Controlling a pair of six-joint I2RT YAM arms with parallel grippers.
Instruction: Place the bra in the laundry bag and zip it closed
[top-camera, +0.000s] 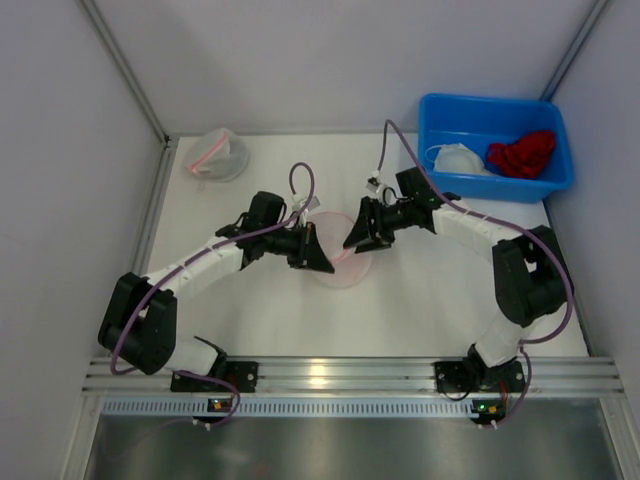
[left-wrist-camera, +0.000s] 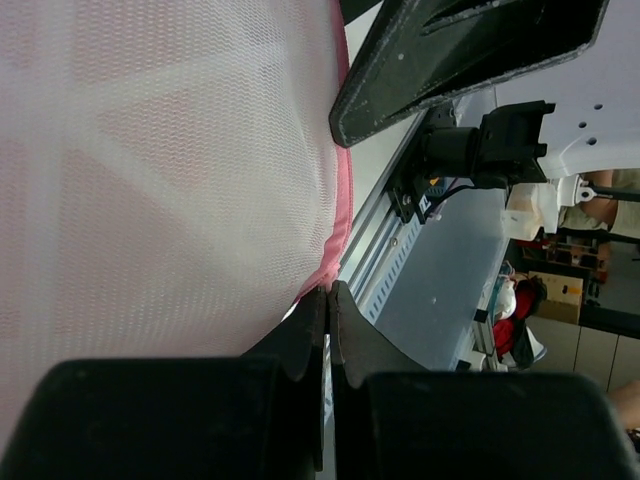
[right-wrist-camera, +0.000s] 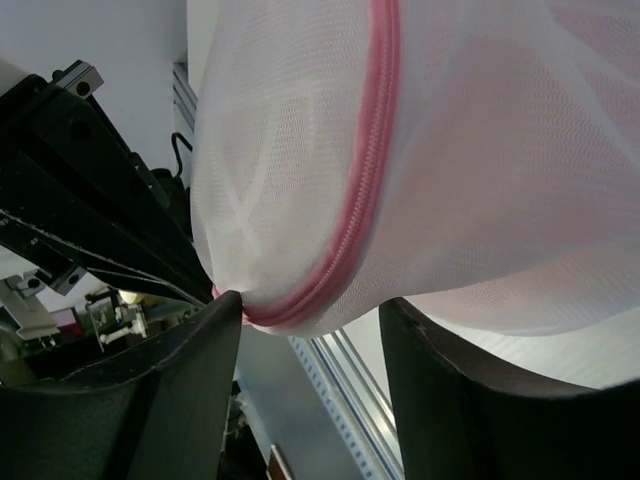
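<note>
The white mesh laundry bag with pink zipper trim hangs between both grippers mid-table. My left gripper is shut on the bag's pink edge, seen between its fingertips in the left wrist view. My right gripper is open, its fingers either side of the zipper band at a fold of the bag. No bra can be made out for certain; white and red cloth lie in the blue bin.
The blue bin stands at the back right, holding red cloth and white fabric. A second mesh bag lies at the back left. The front of the table is clear.
</note>
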